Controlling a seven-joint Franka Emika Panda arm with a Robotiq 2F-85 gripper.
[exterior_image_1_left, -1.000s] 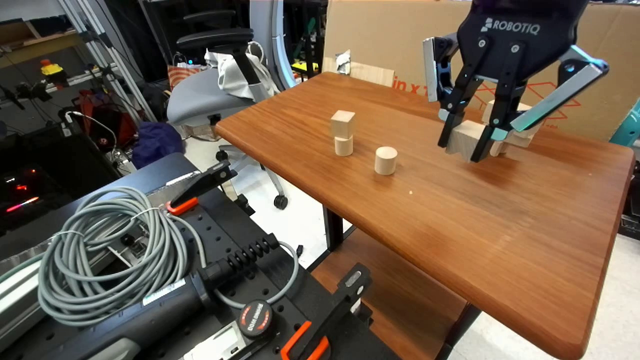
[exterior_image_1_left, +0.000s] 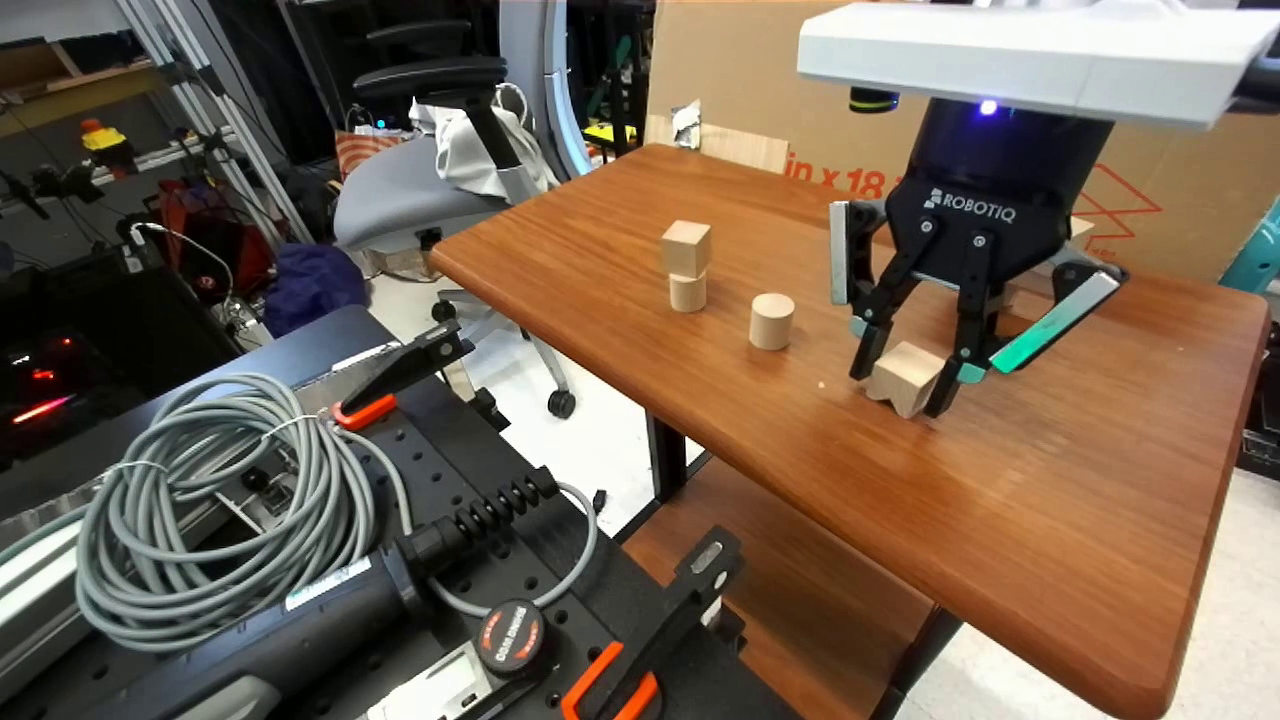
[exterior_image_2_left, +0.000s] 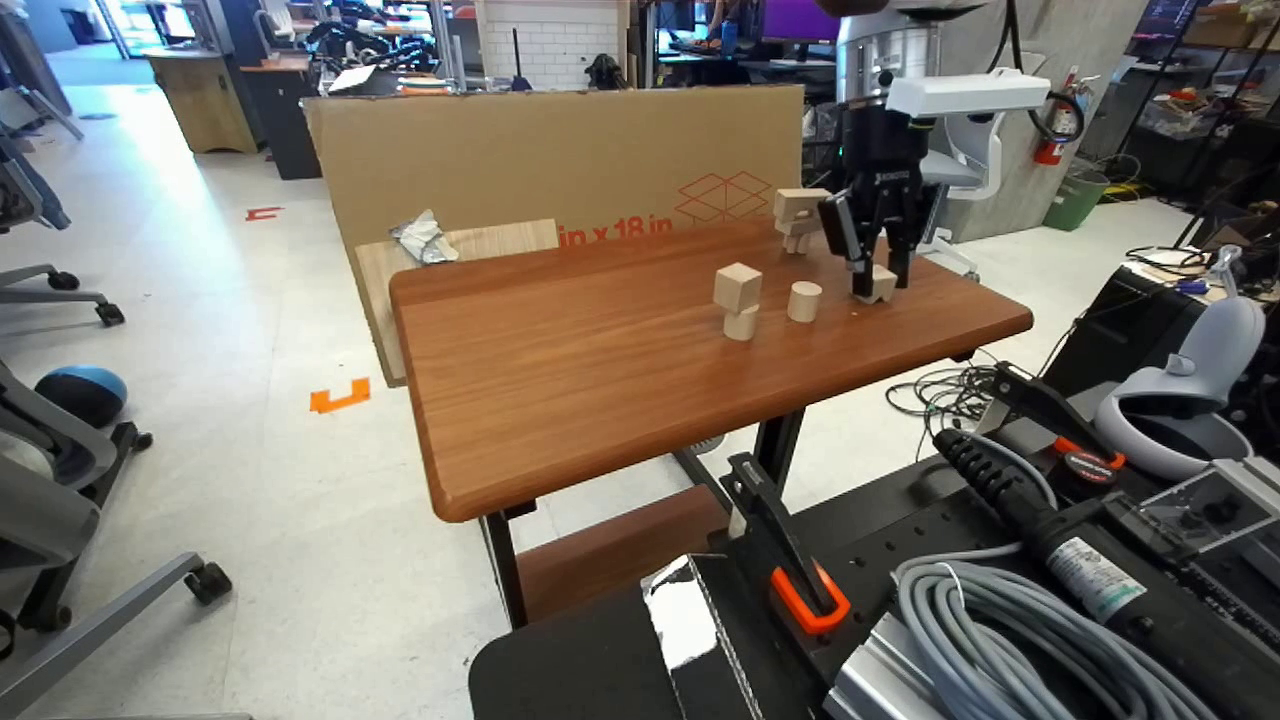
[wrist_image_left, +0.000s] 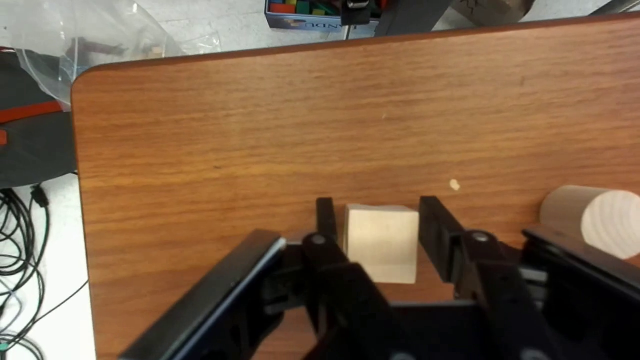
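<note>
A pale wooden block (exterior_image_1_left: 908, 370) with a notched underside rests on the brown table, between the fingers of my gripper (exterior_image_1_left: 900, 384). From the wrist view, the gripper is part open around this block (wrist_image_left: 384, 246). A narrow gap shows at the block's left side, while the right finger (wrist_image_left: 436, 231) lies very close to it; contact there is unclear. A wooden cylinder (exterior_image_1_left: 771, 322) stands alone to the left. Farther left, a cube (exterior_image_1_left: 686, 247) sits on top of a shorter cylinder (exterior_image_1_left: 687, 293).
Behind the gripper, more stacked wooden pieces (exterior_image_2_left: 798, 216) stand near the cardboard sheet (exterior_image_2_left: 540, 156). The table (exterior_image_2_left: 576, 360) is bare on its wide left part in exterior view 2. Its front and right areas are clear in exterior view 1.
My gripper has come straight down, with the notched block, which was raised between its fingers and is now on the tabletop. The other pieces stayed put.
</note>
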